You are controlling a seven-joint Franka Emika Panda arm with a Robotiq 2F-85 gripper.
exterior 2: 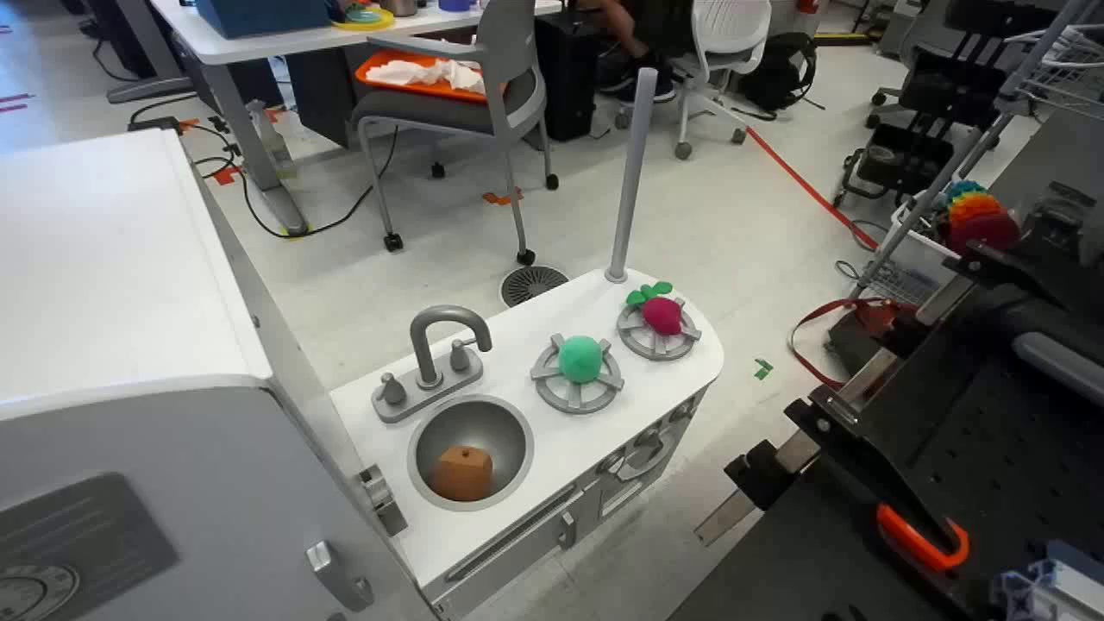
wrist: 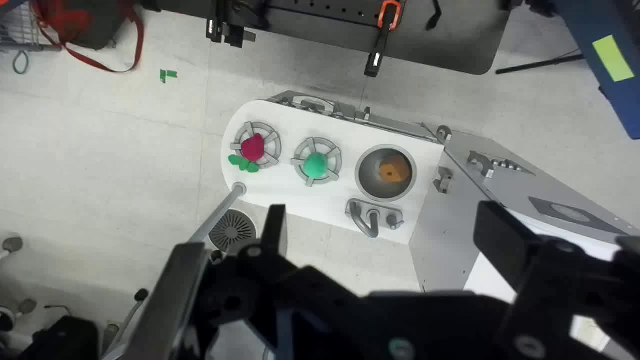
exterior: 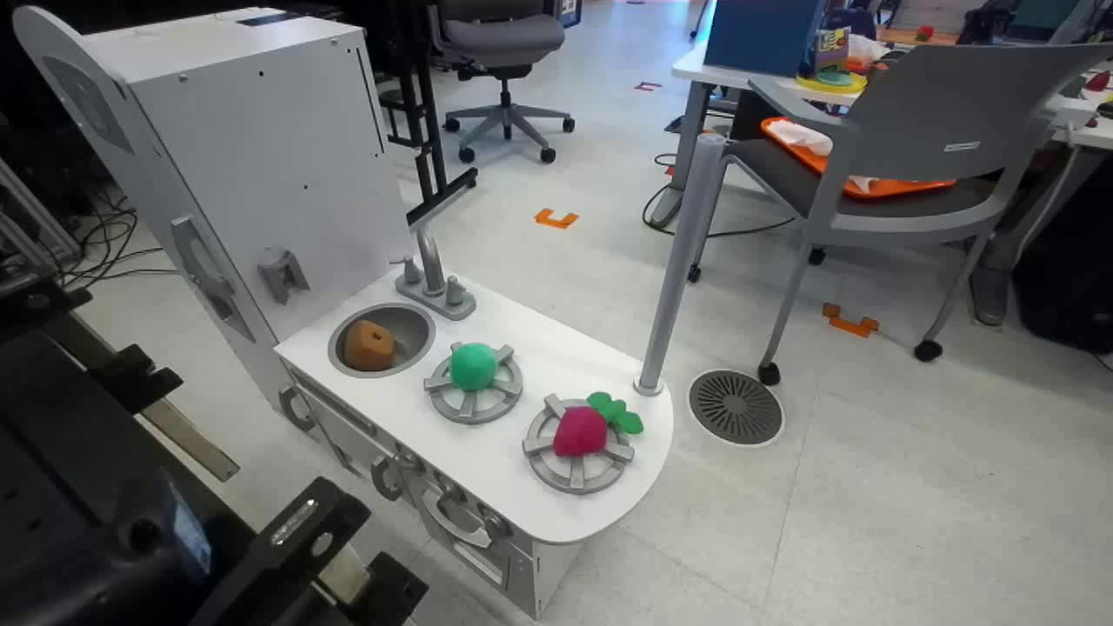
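Note:
On the white toy kitchen counter (exterior: 511, 313), a pink beet-like toy with green leaves (exterior: 580, 431) rests on the burner by the rounded end. A green ball (exterior 2: 580, 359) sits on the other burner. Inside the round grey sink (exterior 2: 504, 423) lies a brown blocky toy (exterior 2: 462, 473) with a small dark hole. My gripper shows in the wrist view high above the counter, its two black fingers spread wide. Nothing is between them, and they are clear of all three toys. Neither exterior view shows the gripper.
Beside the sink stand a grey faucet (exterior 2: 425, 347) and the tall white toy fridge (exterior: 240, 136). A grey post (exterior: 680, 271) rises from the counter's rounded end. A black table (exterior 2: 952, 466) with clamps faces the kitchen's front. Bare counter separates the burners and sink.

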